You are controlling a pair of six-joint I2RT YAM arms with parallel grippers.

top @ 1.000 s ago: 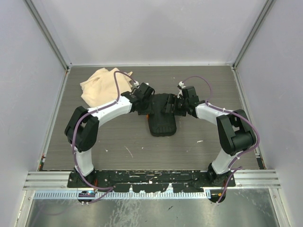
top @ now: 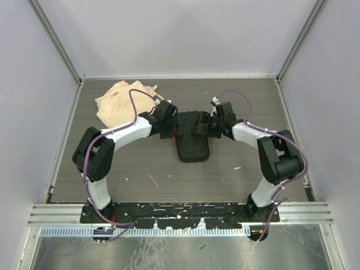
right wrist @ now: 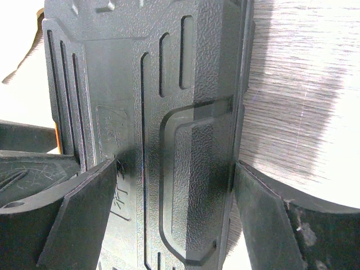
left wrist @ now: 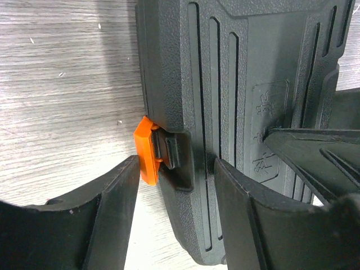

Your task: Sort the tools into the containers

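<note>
A black plastic tool case (top: pixel 192 146) lies at the middle of the table, an orange latch (left wrist: pixel 145 152) on its left side. My left gripper (top: pixel 173 129) is at that side, part open; in the left wrist view its fingers stand beside the latch and over the case's edge. My right gripper (top: pixel 205 126) is at the case's right side, part open, its fingertips on or close against the lid and edge in the right wrist view. Whether either fingertip grips the case cannot be told.
A crumpled beige cloth (top: pixel 115 104) lies at the back left. Bare table (top: pixel 146 174) shows in front and to the sides of the case, between the two arms and the walls.
My left arm has shifted slightly left and down in the top view, its gripper staying by the latch. The right arm and case look unchanged.
</note>
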